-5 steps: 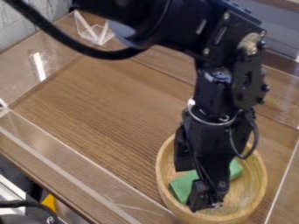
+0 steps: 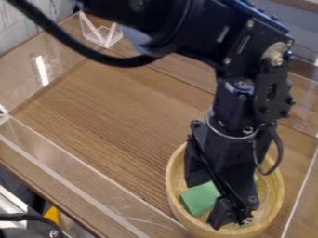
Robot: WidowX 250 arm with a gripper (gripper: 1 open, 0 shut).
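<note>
My black gripper reaches down into a round tan bowl at the lower right, its open fingers over a green block that lies inside. The gripper covers much of the block and the bowl's interior, so whether the fingertips touch the block I cannot tell.
The wooden table has bare room left of and behind the bowl. A clear raised edge runs along the left and front sides. A clear plastic object sits at the back left, and dark cables hang at the lower left.
The gripper and arm have shifted slightly within the bowl, a little to the right compared with about a second ago. The bowl and block look nearly unchanged.
</note>
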